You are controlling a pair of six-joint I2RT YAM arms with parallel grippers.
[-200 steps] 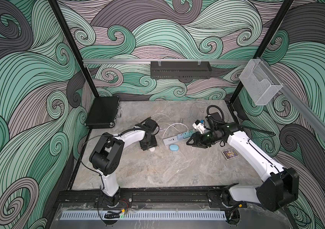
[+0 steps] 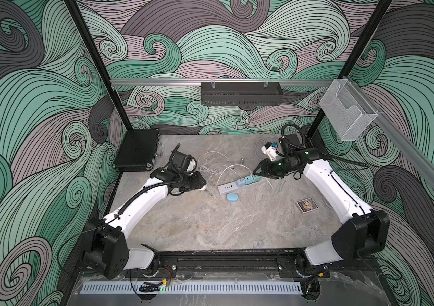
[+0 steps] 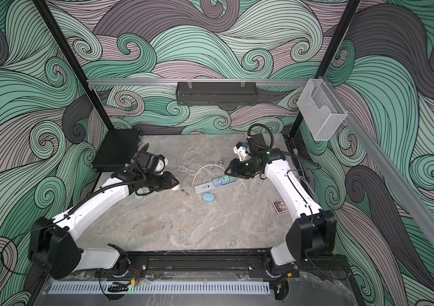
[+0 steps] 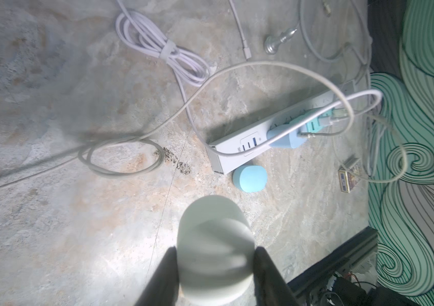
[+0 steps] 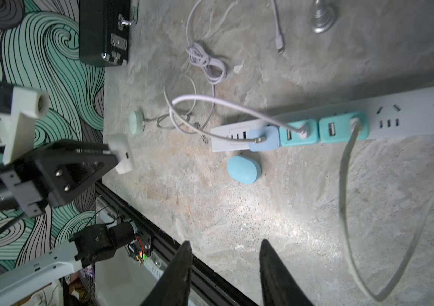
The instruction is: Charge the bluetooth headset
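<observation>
A white rounded case (image 4: 215, 255), probably the headset's, sits between the fingers of my left gripper (image 2: 199, 184), which is shut on it. In the right wrist view the same white case (image 5: 121, 153) pokes out of the left fingers, left of the power strip. My right gripper is part open and empty, near the strip's right part in the top left view. Behind the strip, a loose white cable ends in a small plug (image 5: 279, 43). The case's port cannot be made out.
A white power strip (image 5: 405, 109) carries blue and teal adapters with cables. A blue case (image 5: 243, 169) lies in front. A green round object (image 5: 135, 122), bundled cable (image 4: 168, 51), metal stand (image 5: 323, 17) and patterned box (image 2: 307, 205) are nearby. The front middle is clear.
My left arm has swung outward to the left, and its gripper with the white case has moved up. The right gripper has moved back toward the power strip.
</observation>
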